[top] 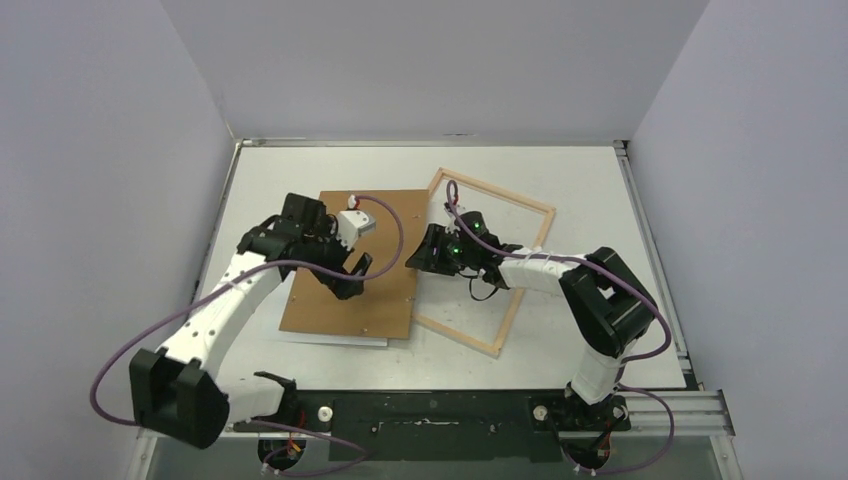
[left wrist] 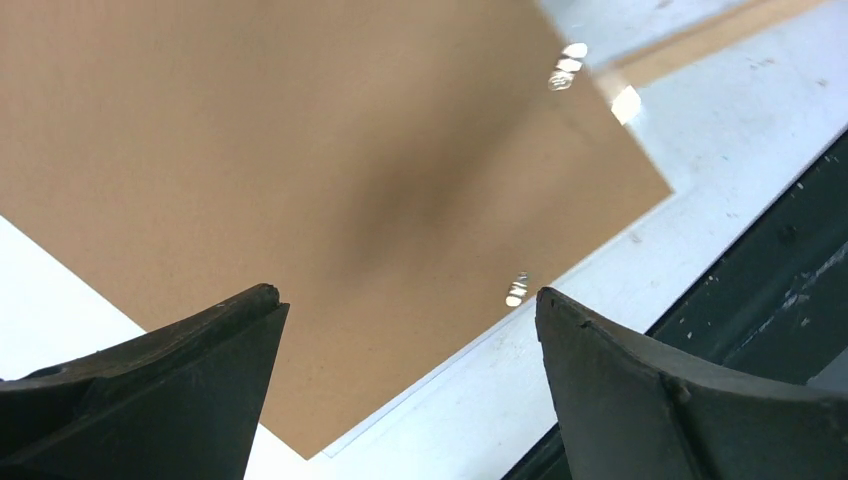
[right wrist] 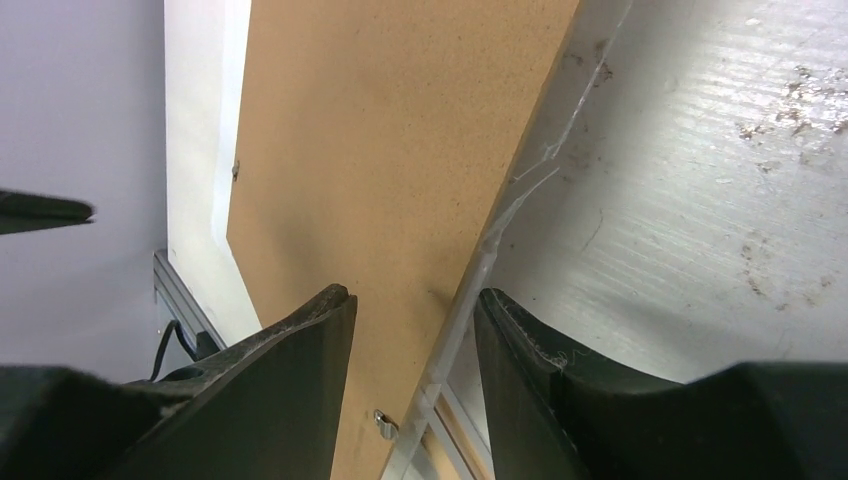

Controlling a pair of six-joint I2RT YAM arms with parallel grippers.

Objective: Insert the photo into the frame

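A brown backing board with small metal clips lies left of the table's middle. Its right edge overlaps the left part of the light wooden frame. A white sheet sticks out under the board's front edge; I cannot tell if it is the photo. Over the board, my left gripper is open with nothing between its fingers. My right gripper is at the board's right edge, its fingers apart, one over the board and one just outside that edge. A clear strip runs along the edge there.
White table is bare behind and to the right of the frame. A dark panel borders the front between the arm bases. Grey walls stand at the sides, and purple cables loop along both arms.
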